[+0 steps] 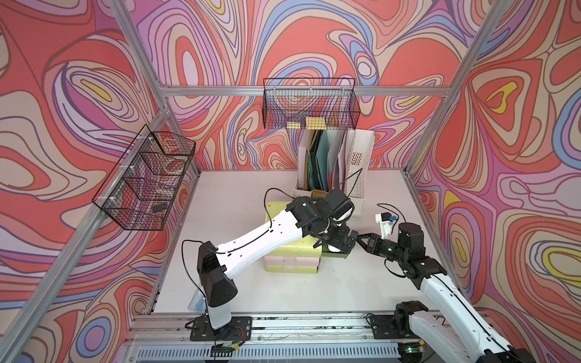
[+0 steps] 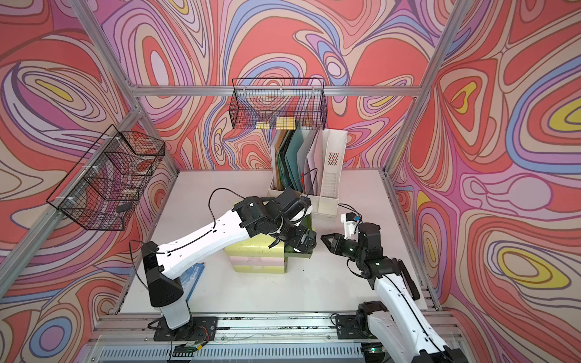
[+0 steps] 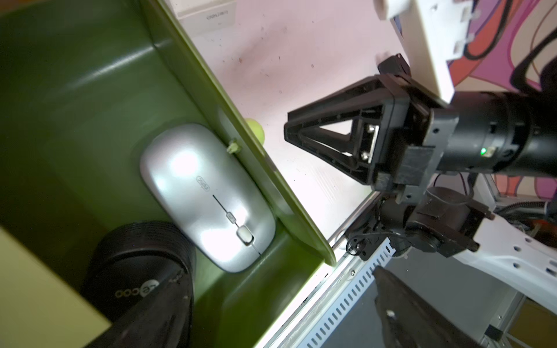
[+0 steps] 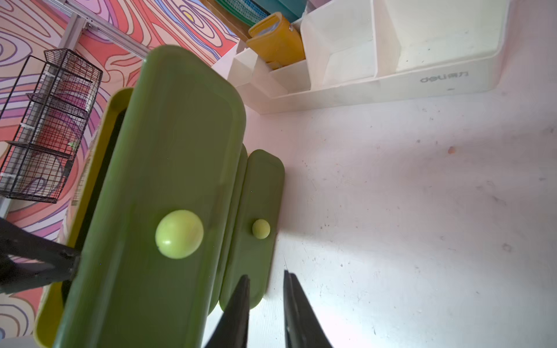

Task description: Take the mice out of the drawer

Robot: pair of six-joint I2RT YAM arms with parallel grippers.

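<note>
A silver mouse (image 3: 206, 194) lies in the pulled-out green drawer (image 3: 69, 75) in the left wrist view. Beside it is a round, ribbed black object (image 3: 130, 269), partly hidden by my left finger and a yellow edge. Above the drawer's front end my left gripper stands open, its fingers wide apart and empty. My right gripper is partly open, with a narrow empty gap between its fingers. It is outside the drawer, just right of its knobbed green front (image 4: 185, 145). In the top left view the left arm covers most of the drawer.
The yellow drawer box (image 1: 290, 251) sits under the left arm. Behind are a white organizer (image 4: 377, 87) and a file rack (image 1: 360, 157). A second green drawer front (image 4: 264, 191) is lower down. Table space to the right is clear.
</note>
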